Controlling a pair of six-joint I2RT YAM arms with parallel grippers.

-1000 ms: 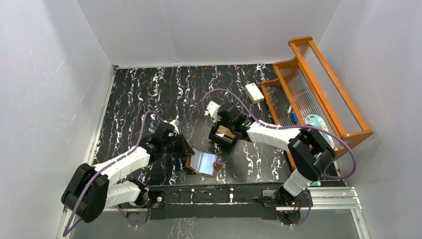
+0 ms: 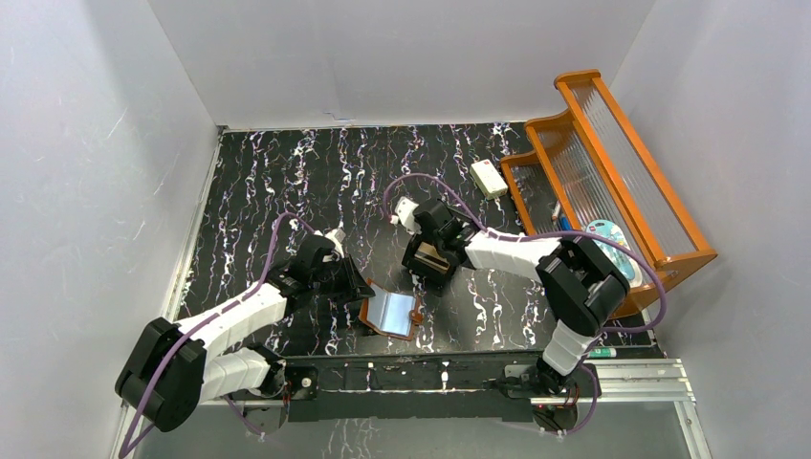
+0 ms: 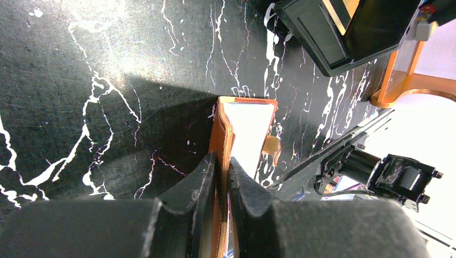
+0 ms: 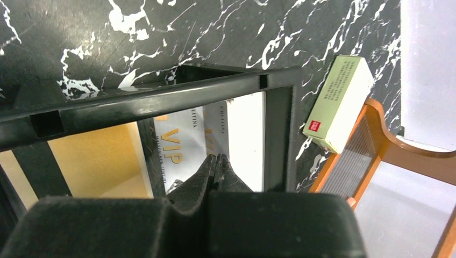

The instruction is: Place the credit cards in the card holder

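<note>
In the black box (image 4: pixel 282 145) lie a gold card (image 4: pixel 102 161), silver VIP cards (image 4: pixel 180 142) and a white card (image 4: pixel 246 140). My right gripper is over the box, fingertips together with nothing between them; the cards lie outside its fingers. The brown card holder (image 2: pixel 390 314) with clear sleeves lies open near the front of the counter. At its left edge, my left gripper is shut on the brown edge (image 3: pixel 226 129). The sleeves are partly hidden by that edge in the left wrist view.
A pale green and white carton (image 4: pixel 339 102) stands to the right of the box, beside a wooden rack (image 2: pixel 593 172) with ribbed panels. Dark marbled counter (image 2: pixel 277 182) is clear at the back left.
The right gripper has shifted a little left and toward the front, staying shut, and sits lower at the box. Its fingers missed the cards in the black box and caught none of them. The left gripper keeps its hold.
</note>
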